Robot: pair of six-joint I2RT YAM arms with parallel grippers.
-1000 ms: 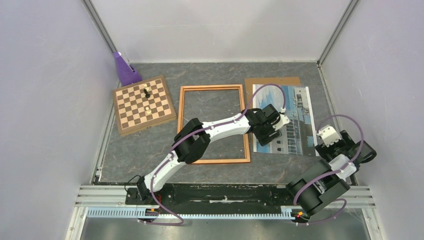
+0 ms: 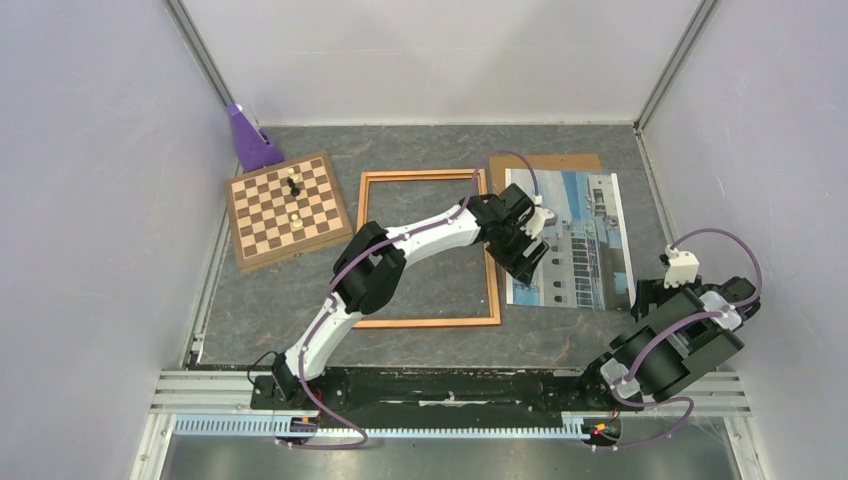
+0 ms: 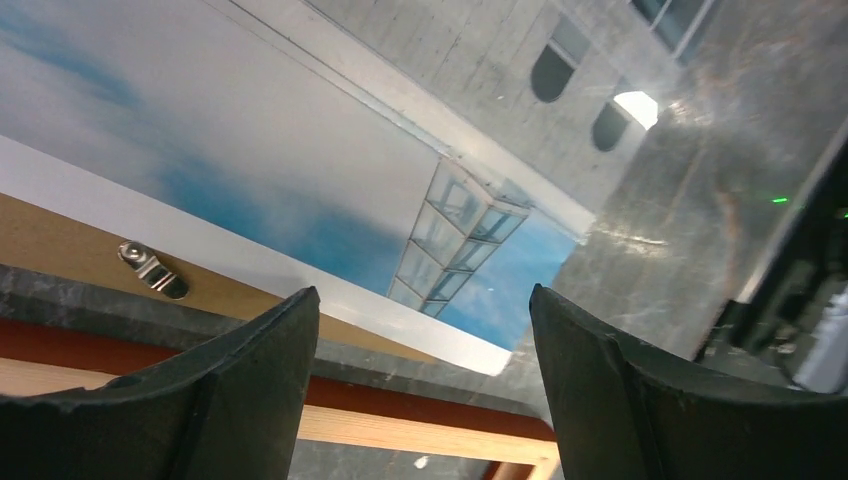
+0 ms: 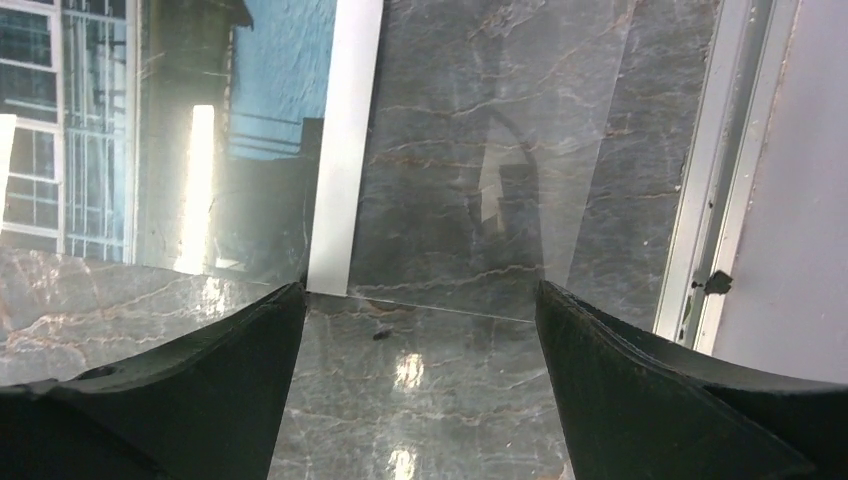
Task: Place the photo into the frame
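Observation:
The photo (image 2: 585,240) of a blue-sky building lies on a brown backing board (image 2: 550,161) at the right, with a clear sheet (image 4: 480,220) by it. The wooden frame (image 2: 428,322) lies empty at the centre. My left gripper stands open over the photo's left edge, where the left wrist view shows the white margin and a metal clip (image 3: 150,268). My right gripper is open over the lower edge of the clear sheet, near the right wall.
A chessboard (image 2: 255,225) with pieces and a purple object (image 2: 250,140) sit at the left. A metal rail (image 4: 700,250) runs along the right wall. The grey surface between chessboard and front edge is clear.
My left gripper has moved slightly left toward the photo's left edge. My right gripper has shifted right, toward the wall.

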